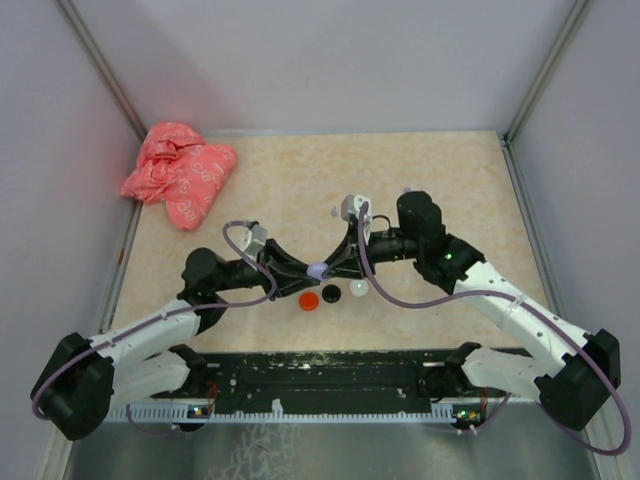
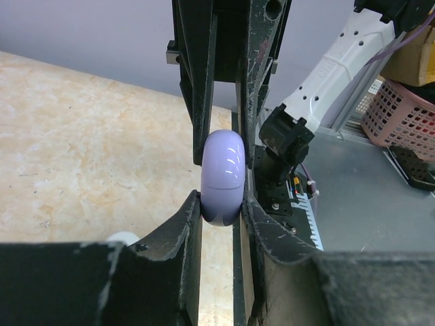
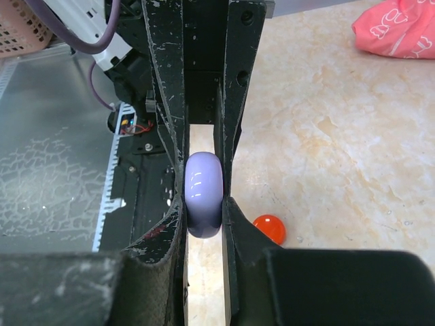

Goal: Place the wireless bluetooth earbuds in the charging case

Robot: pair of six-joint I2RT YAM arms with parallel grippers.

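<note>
The lavender charging case [image 1: 318,270] is held between my two grippers above the middle of the table. In the left wrist view the case [image 2: 223,173] sits between the fingertips of my left gripper, with the other gripper's fingers on it from beyond. In the right wrist view the case [image 3: 203,190] is between the fingertips of my right gripper, and the left gripper's fingers reach to it from the far side. Both grippers are closed on the case. Small pale lavender pieces [image 1: 334,211] lie on the table behind the right arm, too small to tell apart.
A red disc [image 1: 308,301], a black disc [image 1: 331,294] and a white disc [image 1: 359,287] lie below the grippers. A crumpled pink patterned cloth [image 1: 180,172] lies at the back left. The back middle of the table [image 1: 280,170] is clear.
</note>
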